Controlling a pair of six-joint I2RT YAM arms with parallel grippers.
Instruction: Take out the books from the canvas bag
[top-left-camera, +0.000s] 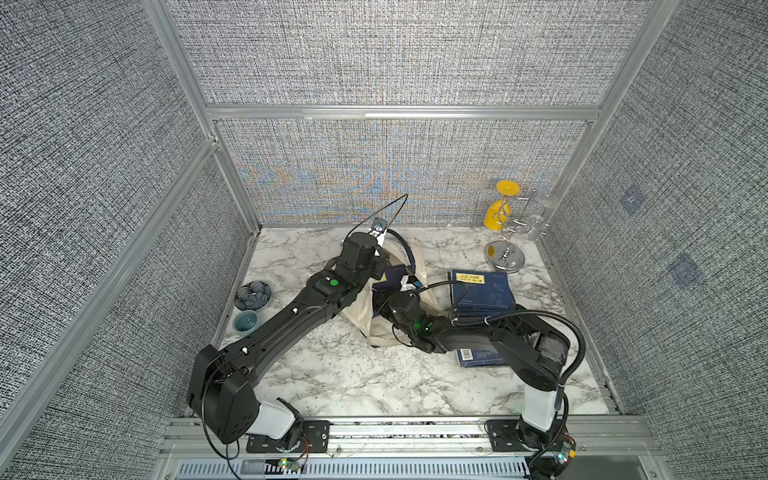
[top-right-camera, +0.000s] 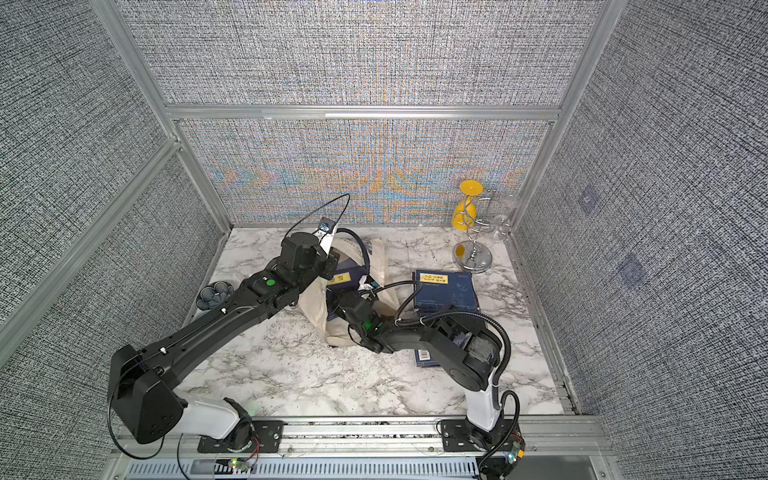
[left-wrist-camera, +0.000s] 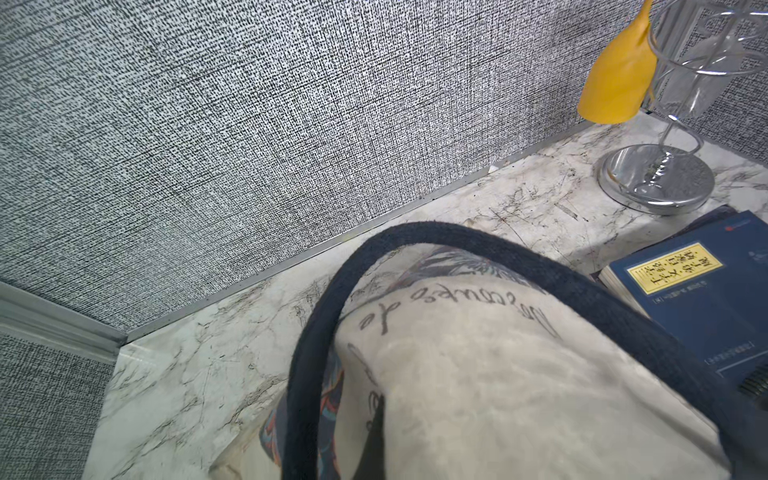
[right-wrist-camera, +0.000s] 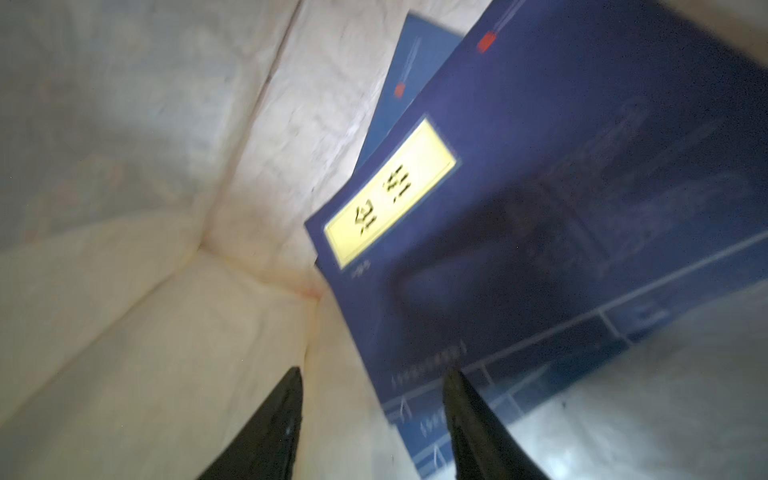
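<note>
The cream canvas bag (left-wrist-camera: 480, 384) with its dark blue handle (left-wrist-camera: 416, 232) stands mid-table. My left gripper is at its opening; bag cloth hides most of the fingers in the left wrist view. The gripper is shut, and what lies between its fingers is not clear. In the right wrist view, my right gripper reaches into the bag with its fingers spread apart and nothing between them. Past the fingertips lies a navy book (right-wrist-camera: 496, 256) with a yellow label, and part of another blue book (right-wrist-camera: 412, 72) shows behind it. Other blue books (top-left-camera: 482, 292) lie on the table to the right.
A chrome rack (top-left-camera: 505, 254) with a yellow glass (top-left-camera: 497, 216) stands at the back right. On the left are a dark dish (top-left-camera: 253, 295) and a teal bowl (top-left-camera: 245, 321). The front middle of the marble table (top-left-camera: 384, 384) is clear.
</note>
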